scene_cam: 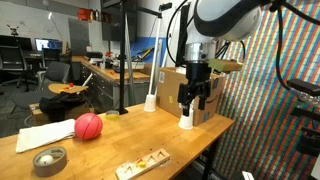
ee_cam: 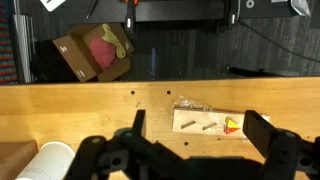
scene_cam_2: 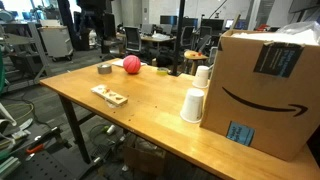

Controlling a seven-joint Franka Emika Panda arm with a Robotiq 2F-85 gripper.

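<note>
My gripper is open above the table, its two dark fingers wide apart and nothing between them. Beneath it in the wrist view lies a small pale wooden board [ee_cam: 205, 121] with short pegs and a little yellow and red piece [ee_cam: 232, 125] near its right end. The same board [scene_cam_2: 109, 95] rests near the table edge in exterior view 2. In exterior view 1 the gripper [scene_cam: 195, 103] hangs at the right, clear of the tabletop.
A red ball [scene_cam: 88, 126], a grey tape roll [scene_cam: 49, 161] and a white cloth [scene_cam: 45, 135] occupy one side. White cups [scene_cam_2: 192, 105] stand beside a large cardboard box [scene_cam_2: 260, 95]. Bare wood surrounds the board; below the table edge sits an open carton [ee_cam: 88, 51].
</note>
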